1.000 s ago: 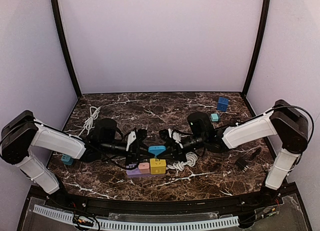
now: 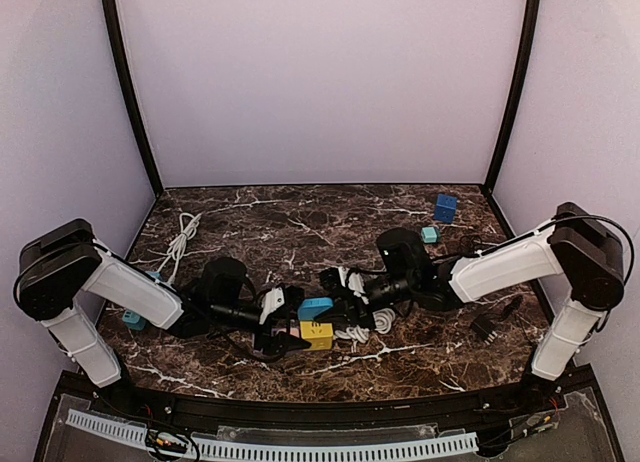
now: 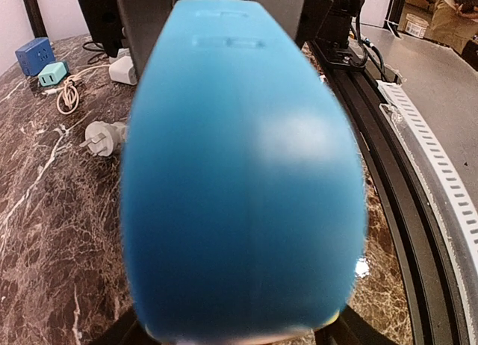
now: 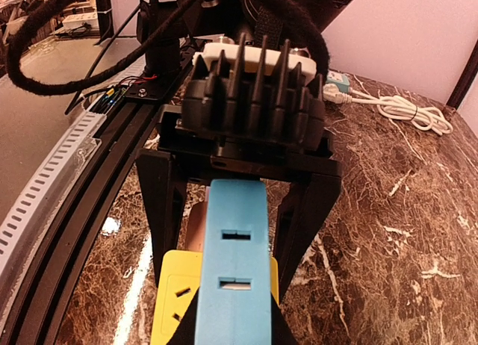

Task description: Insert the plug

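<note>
My right gripper (image 2: 338, 307) is shut on a light-blue plug (image 2: 314, 308) with slotted face (image 4: 233, 259), held over the yellow socket block (image 2: 317, 336). The blue plug (image 3: 239, 173) fills much of the left wrist view. My left gripper (image 2: 290, 337) stands open, low at the left of the yellow block, its two fingers either side of the blue plug and yellow block (image 4: 173, 300) in the right wrist view. A pink block (image 4: 196, 225) shows partly behind them.
A white coiled cable (image 2: 380, 322) lies right of the blocks, a dark adapter (image 2: 485, 327) farther right. A blue cube (image 2: 445, 207) and mint cube (image 2: 429, 234) stand at the back right. The back middle of the marble table (image 2: 290, 212) is clear.
My left gripper has moved down and forward over the purple and pink blocks. The blue plug and right gripper have shifted slightly downward in the top view.
</note>
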